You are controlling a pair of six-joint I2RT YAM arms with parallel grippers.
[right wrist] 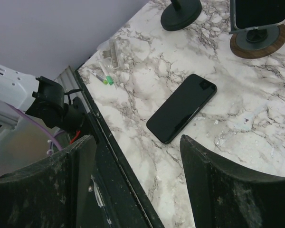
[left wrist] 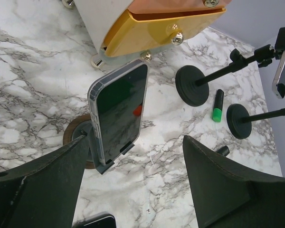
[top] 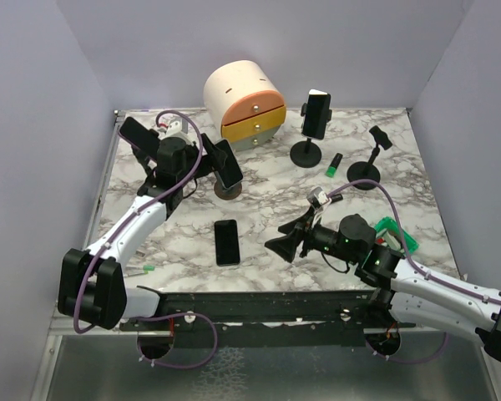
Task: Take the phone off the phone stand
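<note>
A phone [left wrist: 118, 109] leans in a low stand [left wrist: 76, 154] on a round wooden base, below the drawer unit, between the fingers of my left gripper as seen in its wrist view; the gripper is open, above and short of the phone. In the top view that gripper [top: 200, 159] is beside the same phone [top: 230, 167]. My right gripper is open over the front of the table, holding nothing. A second phone [top: 226, 242] lies flat on the table. Another phone [top: 316, 115] stands on a tall stand at the back right.
A drawer unit [top: 234, 92] stands at the back centre. An empty small stand [top: 363, 173], a green marker [top: 334, 165] and a green tray [top: 405, 238] are on the right. Another phone [top: 136, 134] is at the left behind my left arm. The centre-front is fairly clear.
</note>
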